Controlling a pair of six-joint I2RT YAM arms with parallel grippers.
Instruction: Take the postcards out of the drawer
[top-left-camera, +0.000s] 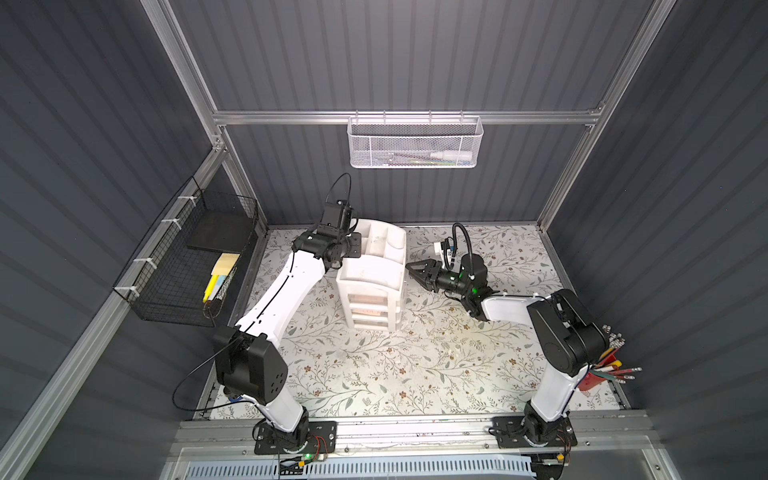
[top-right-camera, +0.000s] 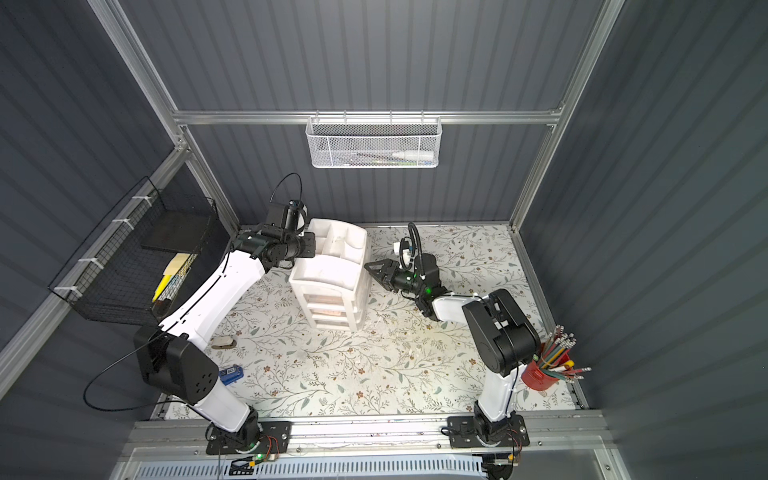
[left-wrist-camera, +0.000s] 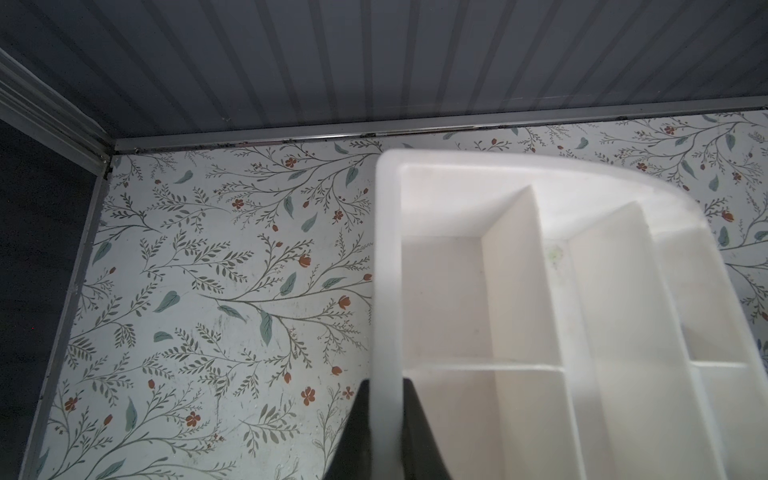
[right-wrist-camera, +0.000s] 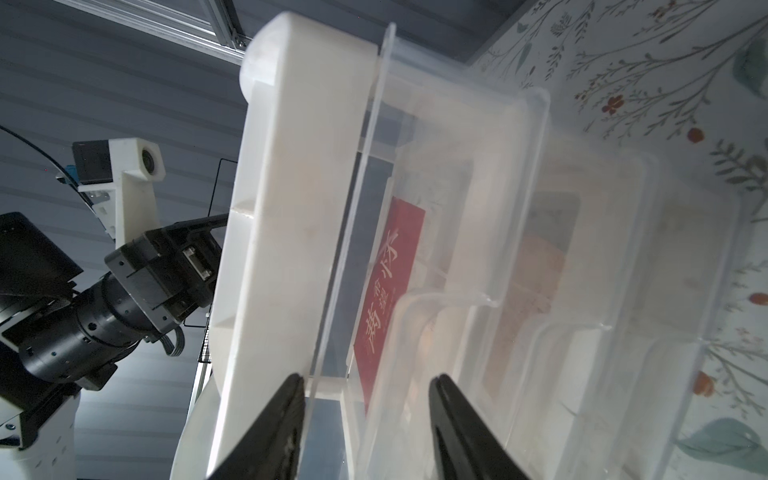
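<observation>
The white drawer organiser (top-left-camera: 370, 272) stands mid-table. In the left wrist view my left gripper is shut at the rim of its open-topped upper compartments (left-wrist-camera: 448, 296), the white edge running between the fingers. My right gripper (top-right-camera: 373, 269) is at the organiser's right side. In the right wrist view its fingers (right-wrist-camera: 453, 424) stand apart in front of stacked clear drawers (right-wrist-camera: 472, 192), nothing visibly held. A red printed card (right-wrist-camera: 392, 272) shows inside the upper clear drawer; a pale pink item is blurred in the one beside it.
A black wire basket (top-left-camera: 168, 288) hangs on the left wall, a white mesh basket (top-left-camera: 414, 144) on the back wall. A red pencil cup (top-right-camera: 540, 376) stands at the front right. The table in front of the organiser has a small blue item and a small brown one on it, off to the left.
</observation>
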